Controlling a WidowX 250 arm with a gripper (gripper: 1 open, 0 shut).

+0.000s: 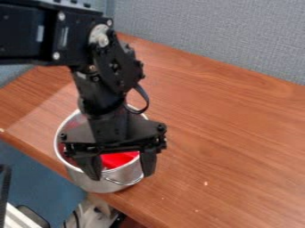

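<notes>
My black gripper (119,163) is open over a silver pot (110,182), its two fingers spread down at the pot's near part, one on each side of the red object inside. The wrist and gripper body hide much of the pot's back and middle. Whether the fingertips touch the pot is unclear.
The wooden table (233,142) is clear to the right and behind. The pot stands near the table's left edge, with a blue surface and some objects below it. A grey wall (215,31) runs along the back.
</notes>
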